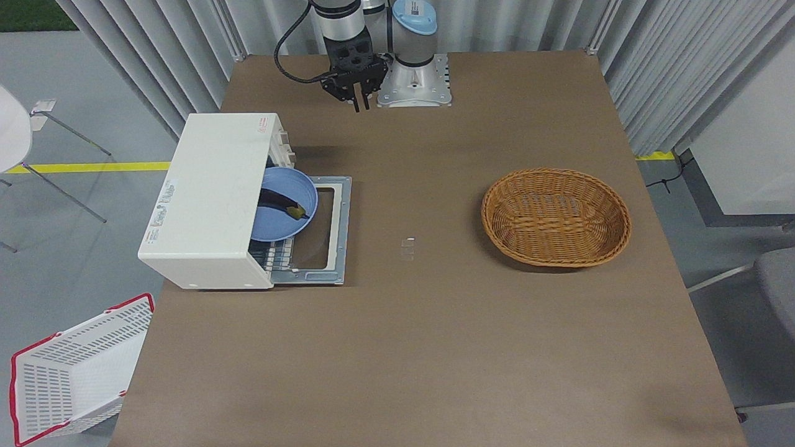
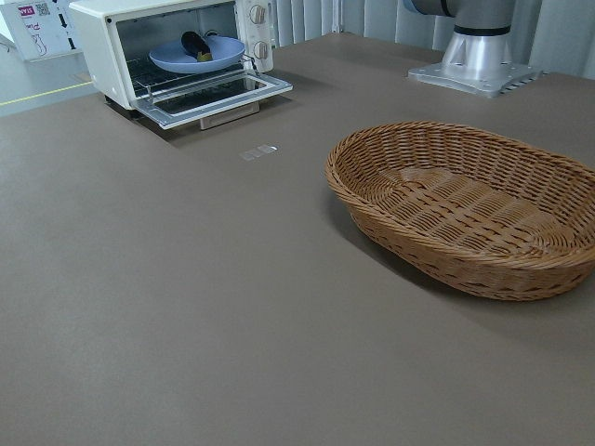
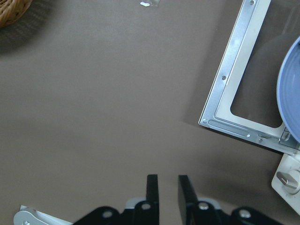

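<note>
A white toaster oven (image 1: 201,201) sits on the table's left with its glass door (image 1: 335,238) lowered. A blue plate (image 1: 290,231) rests partly inside it, holding a dark eggplant (image 1: 277,201) with a yellowish-green stem. A wicker basket (image 1: 556,216) stands empty on the right. My gripper (image 1: 361,104) is at the back, above the table beyond the oven. In the wrist view its two black fingers (image 3: 152,192) are apart with nothing between them, and the plate (image 3: 290,89) and door edge show at the right.
The robot base (image 1: 413,89) is at the back. A small clear plastic piece lies on the table (image 1: 462,350) between oven and basket, and the table is clear across the front. A white crate (image 1: 74,372) lies off the table at lower left.
</note>
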